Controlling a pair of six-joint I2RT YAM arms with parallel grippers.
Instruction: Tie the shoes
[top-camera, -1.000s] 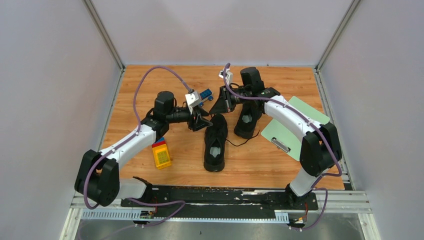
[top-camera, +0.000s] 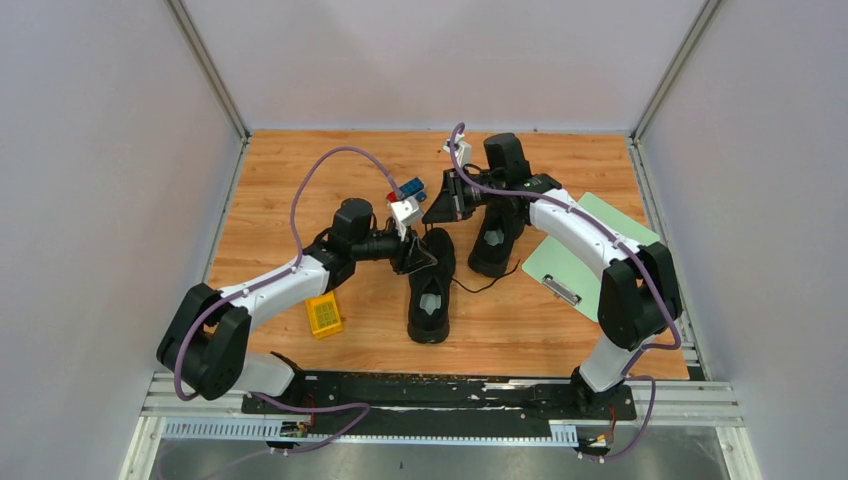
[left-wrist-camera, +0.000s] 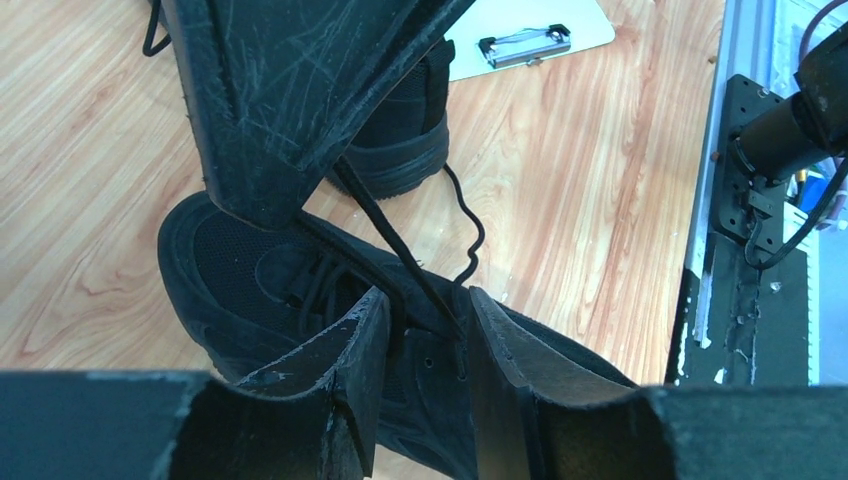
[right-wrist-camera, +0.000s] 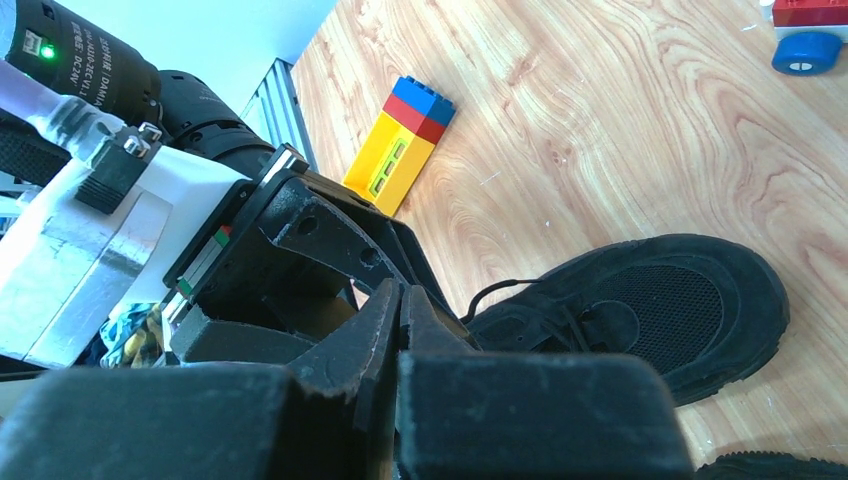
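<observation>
A black shoe (top-camera: 428, 310) lies lengthwise at the table's middle; a second black shoe (top-camera: 489, 255) sits to its right. My left gripper (top-camera: 420, 258) is over the first shoe's laced part, part open, its fingertips around black lace strands (left-wrist-camera: 420, 280) in the left wrist view. Those strands run up to my right gripper (top-camera: 432, 213), which is shut above the shoe's toe; in the right wrist view its fingers meet, and lace between them is hard to make out.
Yellow toy bricks (top-camera: 324, 315) lie left of the shoes, a small toy car (top-camera: 412, 188) behind, a green clipboard (top-camera: 590, 280) at the right. Bare wood is free at front right.
My left gripper has moved right and downward in the top view, onto the shoe. My right gripper has shifted very slightly; the shoes have stayed in place.
</observation>
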